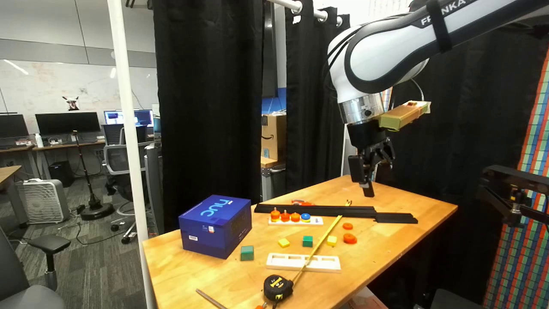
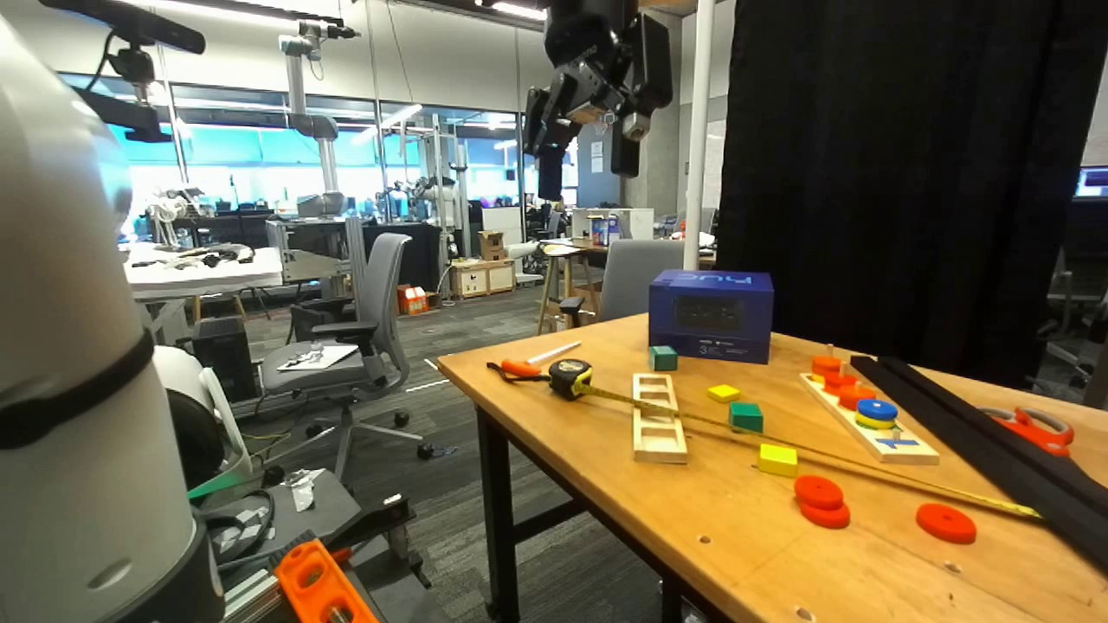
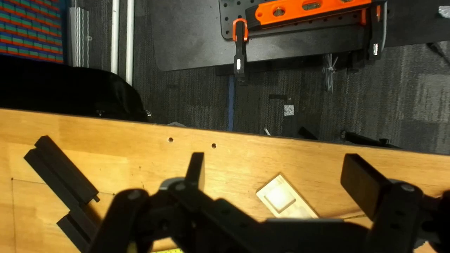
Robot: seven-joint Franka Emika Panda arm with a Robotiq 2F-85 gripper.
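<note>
High above the wooden table (image 1: 401, 206), my gripper (image 1: 362, 177) hangs from the arm with nothing in it. Its two fingers stand wide apart in the wrist view, so the gripper is open. A pale wooden frame with slots (image 2: 655, 453) lies under an extended yellow tape measure (image 1: 278, 287). Around the tape rest green blocks (image 2: 745, 417) and yellow blocks (image 2: 778, 460). Red discs (image 2: 946, 523) lie on the near side. A peg board (image 2: 905, 450) carries red discs, a blue disc (image 2: 878, 410) and a yellow one.
A blue box (image 1: 216, 226) stands at one end of the table. Long black strips (image 1: 329, 210) lie beside the peg board, with red-handled scissors (image 2: 1039, 430) past them. An orange-handled tool (image 2: 521, 368) sits near the same end. The table's edge runs above the gripper's fingers in the wrist view.
</note>
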